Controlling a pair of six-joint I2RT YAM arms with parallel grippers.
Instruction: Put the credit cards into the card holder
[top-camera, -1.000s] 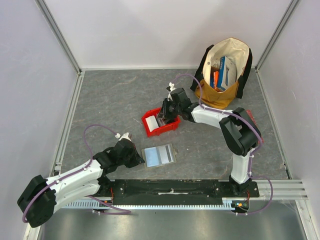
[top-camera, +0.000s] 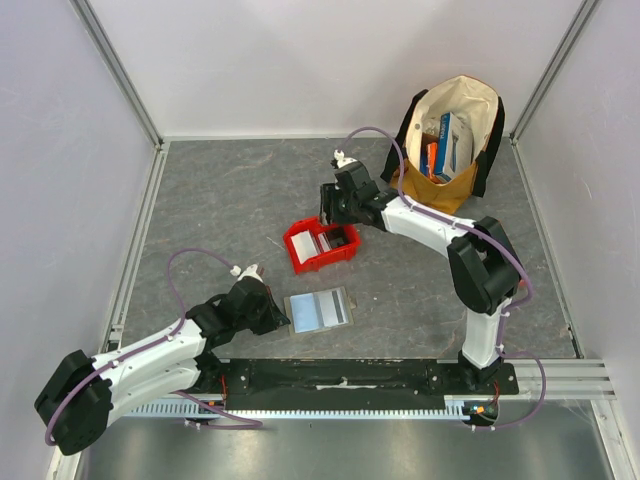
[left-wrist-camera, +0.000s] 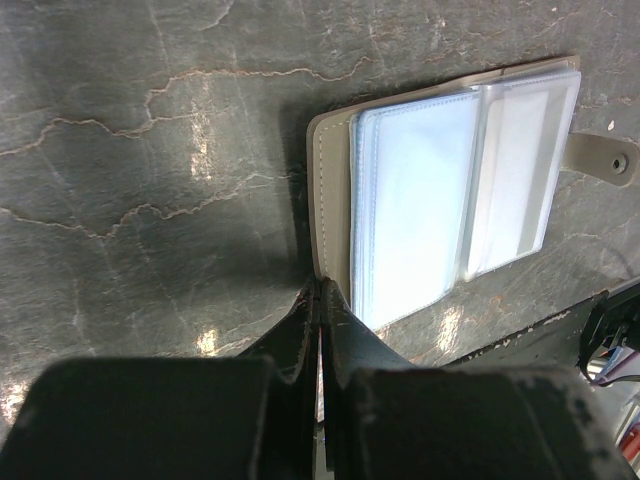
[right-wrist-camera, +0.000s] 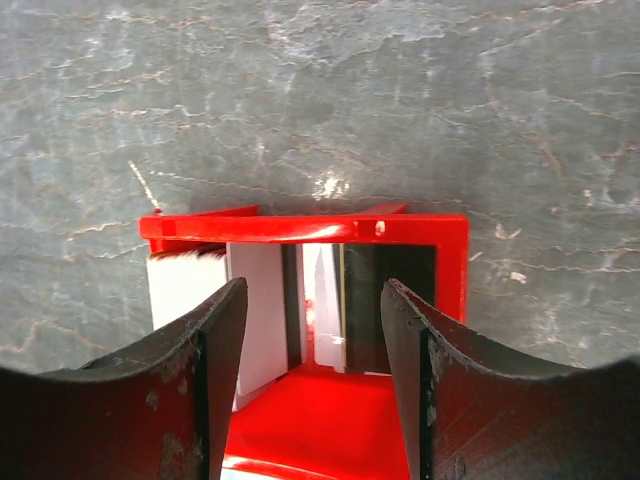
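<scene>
The card holder (top-camera: 319, 311) lies unfolded on the grey table, its clear sleeves facing up. At its left edge my left gripper is shut, tips right against the beige cover (left-wrist-camera: 330, 200); nothing shows between the fingers. A red basket (right-wrist-camera: 450, 260) holds the cards: a white stack (right-wrist-camera: 185, 290) at the left and a dark card (right-wrist-camera: 390, 300) at the right, with thinner cards standing between them. Above this basket my right gripper is part open, its fingers apart and empty.
A tan and black bag (top-camera: 440, 196) with books (top-camera: 447, 150) stands at the back right. Bare table lies left of the basket and right of the card holder.
The right gripper has risen and moved back from the basket, and its fingers are further apart. The left arm, basket and card holder are where they were.
</scene>
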